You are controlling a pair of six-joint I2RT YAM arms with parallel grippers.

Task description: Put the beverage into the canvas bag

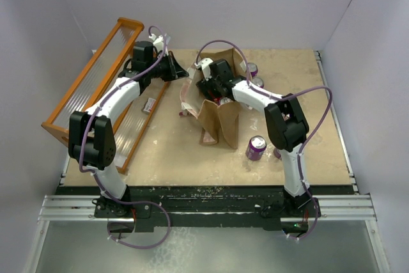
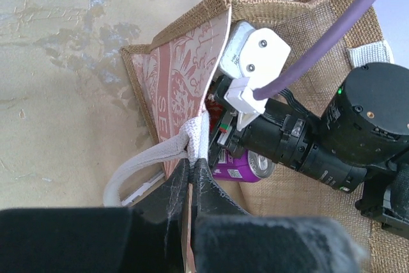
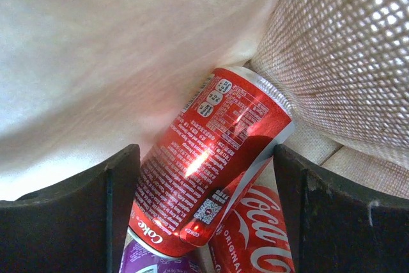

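The canvas bag (image 1: 227,126) stands open mid-table. My left gripper is shut at its left rim, the white rope handle (image 2: 147,158) at its fingertips. My right gripper is down inside the bag, part open, its fingers either side of a tilted red Coke can (image 3: 198,151); whether it grips the can is unclear. A second red can (image 3: 255,234) and a purple can (image 3: 156,260) lie below that one. A purple can (image 2: 243,164) also shows through the bag's opening in the left wrist view.
Purple cans (image 1: 255,148) stand right of the bag at the front, and others (image 1: 252,68) behind its right side. A wooden rack (image 1: 96,81) fills the table's left side. The front middle of the table is clear.
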